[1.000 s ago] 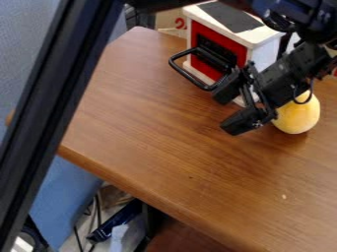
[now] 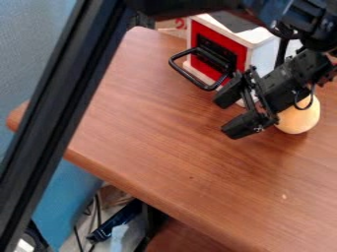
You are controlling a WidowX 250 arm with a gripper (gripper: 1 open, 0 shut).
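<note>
My black gripper point(image 2: 237, 115) hangs over the right part of the wooden table point(image 2: 165, 172), angled down and to the left. Just beside and partly behind it is a round pale yellow object point(image 2: 301, 117), partly hidden by the gripper. Behind the gripper stands a white box with a red front point(image 2: 216, 42) and a black wire handle. The gripper's fingertips are dark and spread apart.
A black frame bar point(image 2: 53, 118) crosses the left side of the view. The table's left edge drops to a floor with cables and bags. The middle and front of the table are clear.
</note>
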